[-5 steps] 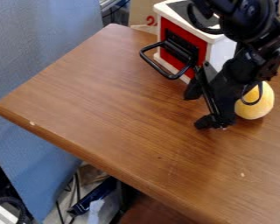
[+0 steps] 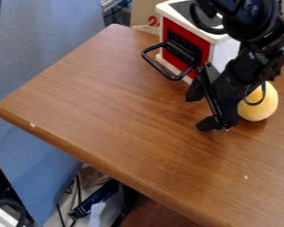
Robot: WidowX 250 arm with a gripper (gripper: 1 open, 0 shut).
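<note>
My black gripper (image 2: 213,120) points down at the tabletop on the right, its tip low beside a round pale-yellow object (image 2: 258,106), which the arm partly covers. Its fingers are apart. Behind it stands a white toy-like appliance (image 2: 177,14) with a red front (image 2: 180,35) and a black bar handle (image 2: 167,70) sticking out toward the left.
The wooden table (image 2: 109,115) is bare across its left and front. Its left edge drops off beside a blue-grey panel (image 2: 32,62), with cables and clutter below. A cardboard box (image 2: 142,12) stands at the back.
</note>
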